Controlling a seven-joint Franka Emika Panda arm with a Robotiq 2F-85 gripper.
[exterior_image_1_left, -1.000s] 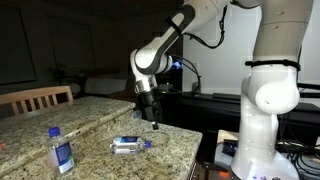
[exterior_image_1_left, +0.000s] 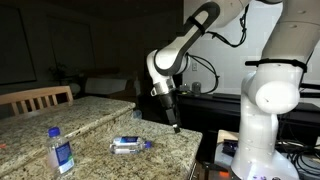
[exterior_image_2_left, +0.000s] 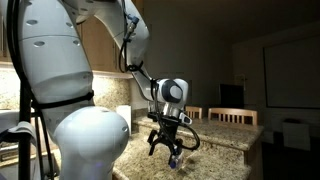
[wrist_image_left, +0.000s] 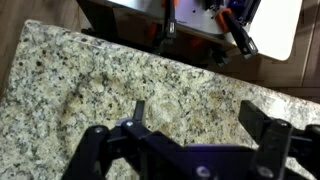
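My gripper stands open in the wrist view, its two dark fingers far apart at left and right with only speckled counter between them. Below it is the granite counter (wrist_image_left: 70, 95), and along the top of that view the robot's mounting plate is held by dark clamps with orange parts. In exterior view 1 the gripper hangs above the counter's right part, clear of the surface. A clear bottle (exterior_image_1_left: 128, 145) with a blue cap lies on its side to its left. Farther left, another clear bottle (exterior_image_1_left: 62, 155) with a blue cap stands upright.
A wooden chair (exterior_image_1_left: 38, 98) is behind the counter at the left. In exterior view 2, wooden chairs (exterior_image_2_left: 230, 120) line the far side. Much of the counter (exterior_image_1_left: 185, 145) around the bottles is bare. The arm's base stands at the right in exterior view 1.
Compared with about a second ago, the gripper has shifted right in exterior view 1 and looks larger. Both bottles remain in place.
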